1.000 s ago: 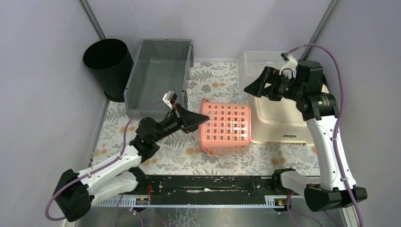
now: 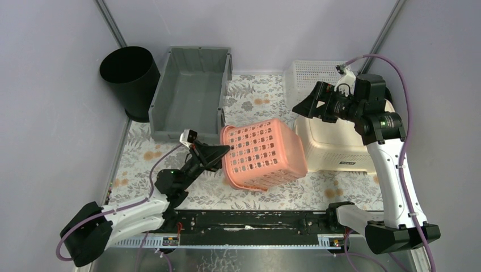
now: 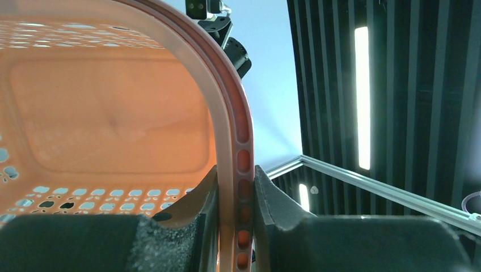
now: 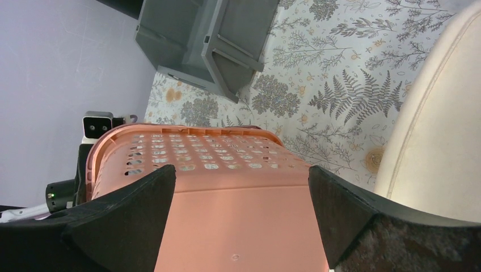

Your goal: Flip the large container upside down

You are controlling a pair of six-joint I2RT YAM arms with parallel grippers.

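Observation:
The orange container [image 2: 258,156], a basket with holed sides, is tipped on its side, its mouth toward the left arm and its closed base [image 4: 244,226] toward the right. My left gripper [image 2: 225,153] is shut on its rim; in the left wrist view the rim [image 3: 227,141] runs between the two fingers, and the basket's inside is empty where it shows. My right gripper [image 2: 298,110] stands open above and to the right of the basket, apart from it. In the right wrist view the basket's base lies beyond the spread fingers [image 4: 119,226].
Right of the basket, close to its base, is a cream container [image 2: 334,150], with a white one [image 2: 315,71] behind. A grey bin [image 2: 161,107] and a black bucket [image 2: 133,93] stand at the back left. Patterned floor [image 2: 255,99] is free behind the basket.
My left gripper has moved left and somewhat lower in the top view, pulling the rim along. The basket has turned and tilted, its base end swinging slightly right. The right arm has stayed still.

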